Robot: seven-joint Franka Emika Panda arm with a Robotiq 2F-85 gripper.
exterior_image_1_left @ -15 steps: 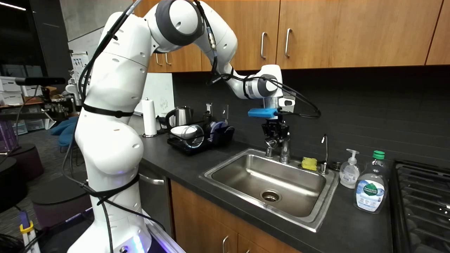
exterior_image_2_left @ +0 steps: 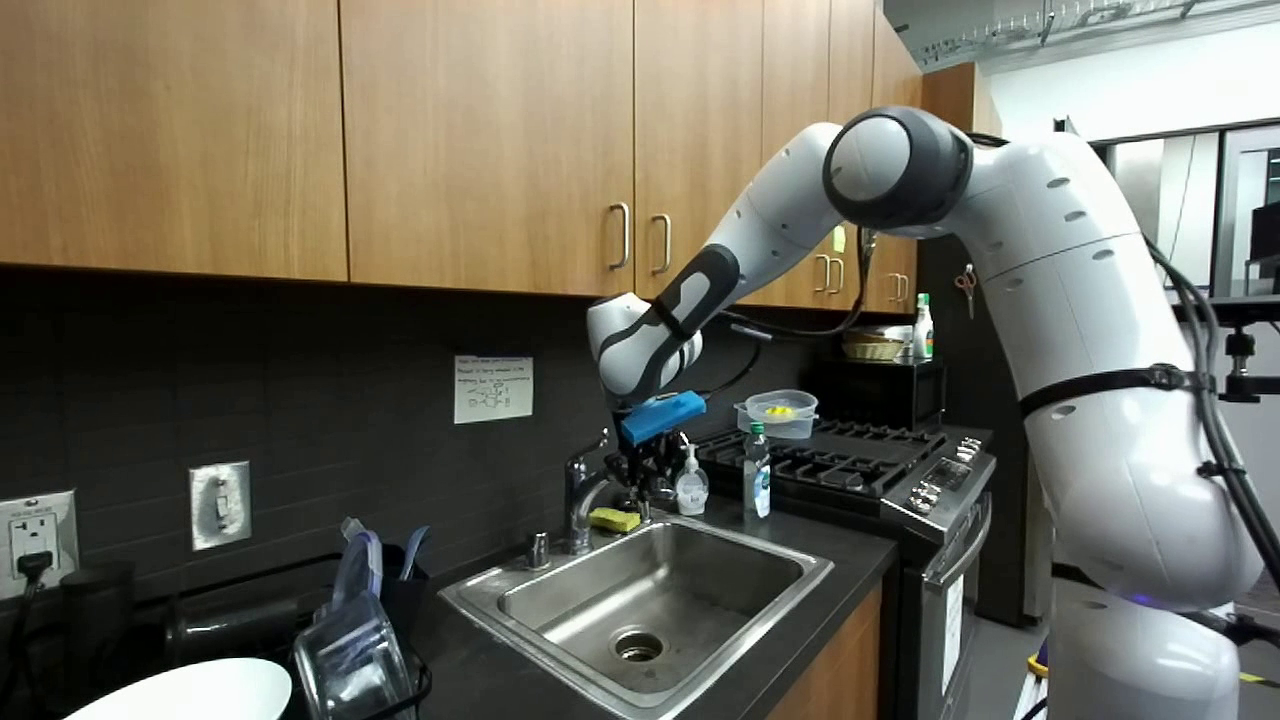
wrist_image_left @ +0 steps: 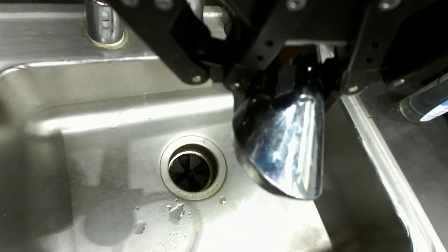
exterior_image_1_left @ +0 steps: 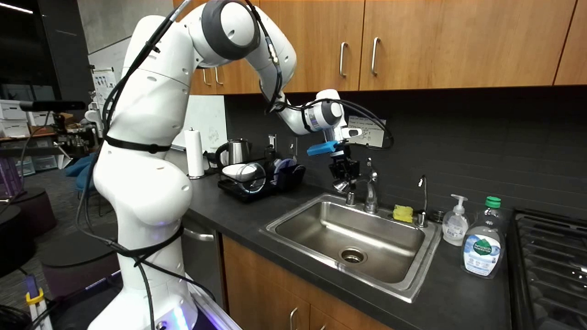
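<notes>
My gripper (exterior_image_1_left: 344,169) hangs above the back rim of the steel sink (exterior_image_1_left: 291,220), just left of the chrome faucet (exterior_image_1_left: 371,192) in exterior view 1. In the wrist view, a shiny flared chrome piece (wrist_image_left: 289,147) stands out from between the fingers, which are shut on it. It looks like the faucet's spout head, though my gripper hides where it joins the faucet. The piece tilts, its wide end turned down over the basin. The drain (wrist_image_left: 191,170) shows beyond it. Exterior view 2 has the gripper (exterior_image_2_left: 648,466) close beside the faucet (exterior_image_2_left: 579,510).
A yellow sponge (exterior_image_1_left: 403,213) lies on the sink's back rim. Right of the sink stand a soap pump (exterior_image_1_left: 455,222) and a green-capped bottle (exterior_image_1_left: 484,242), with the stove beyond. A dish rack (exterior_image_1_left: 250,189) stands to the left. The basin holds only water drops.
In exterior view 1 my gripper has moved left and tilted. The chrome piece below it has shifted left too. The arm's wrist has followed, while the sink and bottles have stayed put.
</notes>
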